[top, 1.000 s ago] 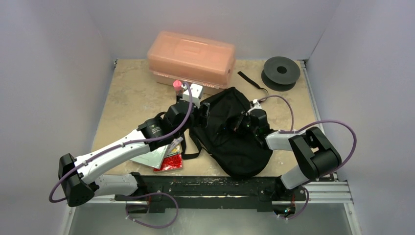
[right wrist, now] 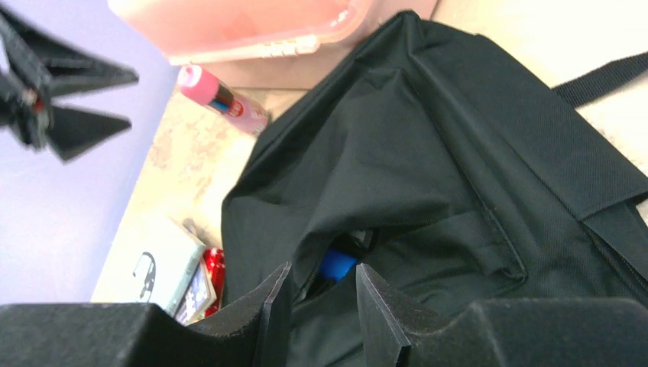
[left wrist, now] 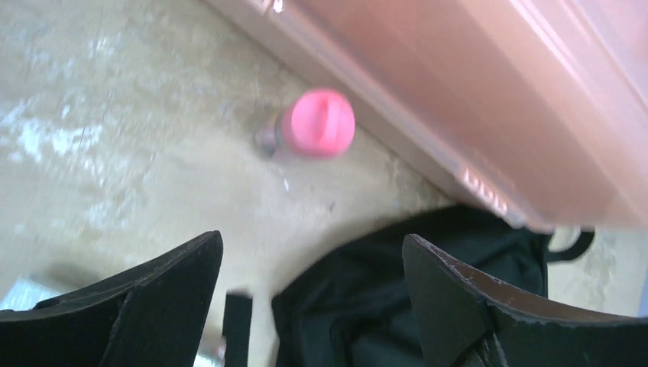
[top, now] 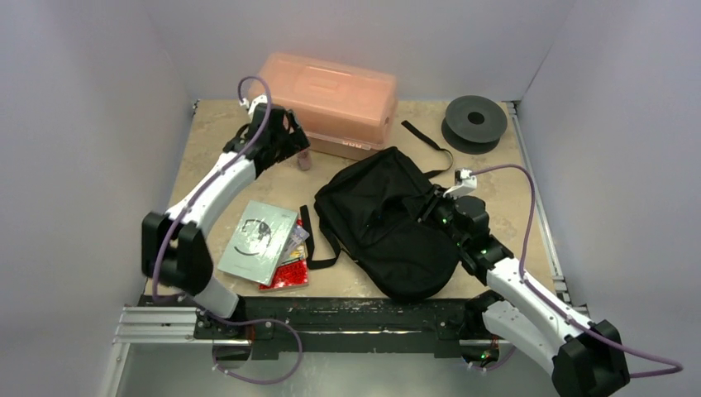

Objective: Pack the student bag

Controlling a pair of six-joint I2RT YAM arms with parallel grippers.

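Note:
The black bag (top: 397, 265) lies flat on the table, its opening toward the middle. Inside that opening a blue item (right wrist: 336, 264) shows in the right wrist view. A bottle with a pink cap (left wrist: 318, 122) stands close in front of the box, apart from my left gripper, which is open and empty above the table. Over the bag's right part is my right gripper, its fingers part open, with a gap and nothing seen between them. A silver folder (top: 259, 240) rests on a red book (top: 289, 275), with a small packet (top: 295, 240) partly under it.
The large orange translucent box (top: 322, 95) fills the back. A dark round spool (top: 474, 124) sits at the back right, near a bag strap (top: 423, 135). Another strap (top: 307, 231) lies between folder and bag. The table's left back is otherwise clear.
My left arm has swung from the bag's left edge back and leftward, close to the bottle. My right gripper has pulled back to the right from the bag's opening.

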